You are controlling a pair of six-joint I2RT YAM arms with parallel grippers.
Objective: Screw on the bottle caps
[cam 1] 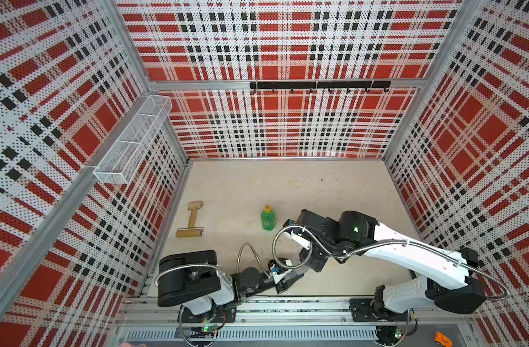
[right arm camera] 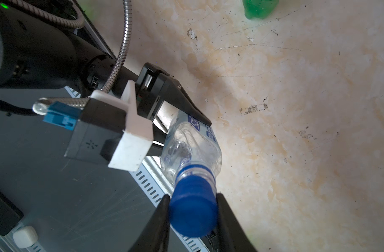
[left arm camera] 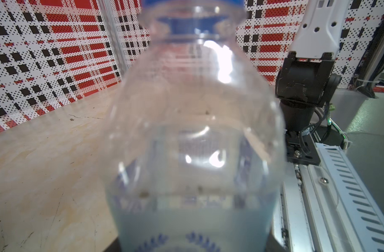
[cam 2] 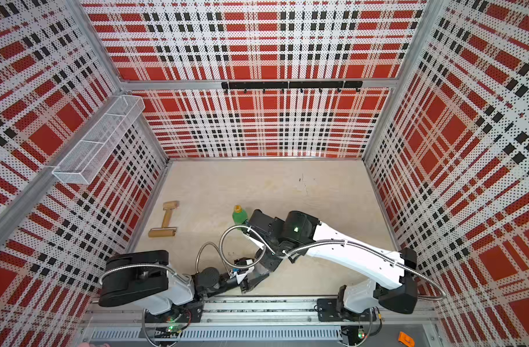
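Note:
A clear bottle (left arm camera: 200, 138) with a pale label fills the left wrist view. My left gripper is shut on its body, one dark finger (right arm camera: 187, 105) showing along the label. In the right wrist view a blue cap (right arm camera: 193, 205) covers the bottle's neck, above a blue ring; how tightly it sits cannot be seen. The blurred fingers of my right gripper flank the cap, very close to it or touching; whether they grip is unclear. A green bottle (cam 1: 268, 219) with a yellow cap (cam 1: 267, 207) stands upright on the table.
A wooden roller (cam 1: 191, 221) lies at the table's left. A white wire basket (cam 1: 134, 138) hangs on the left wall. The far part of the table and its right side are clear.

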